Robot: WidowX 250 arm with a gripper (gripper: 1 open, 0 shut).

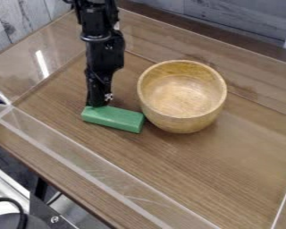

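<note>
A green rectangular block [114,118] lies on the wooden table beside a large tan bowl [181,95]. My black gripper [103,102] reaches down from the top of the view to just above the block's left half, at its back edge. It looks shut, with nothing visible between its fingers; whether it touches the block is hard to tell.
The bowl stands right of the gripper, close to the block. Bare table [157,179] spreads to the front and right. A wall is at the back, and a dark cable lies at the lower left corner.
</note>
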